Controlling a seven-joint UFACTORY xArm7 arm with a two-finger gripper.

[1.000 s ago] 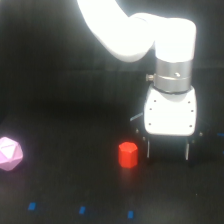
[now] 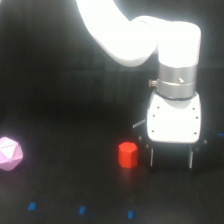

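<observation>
A red block [image 2: 128, 154] with a many-sided outline rests on the dark surface near the middle. My white gripper [image 2: 172, 166] points down just right of it. Its two thin fingers stand wide apart, and I see nothing between them. In the image the left finger is a short gap away from the block; the depth between them is hard to judge. A pink many-faced ball [image 2: 10, 153] lies at the left edge, partly cut off by the frame.
Blue marks [image 2: 82, 210] dot the dark surface along the front. Between the pink ball and the red block the surface is clear. Dark cloth-like backing fills the rear.
The arm and gripper have shifted a little to the right and lower in the image. Neither the red block nor the pink ball has visibly moved.
</observation>
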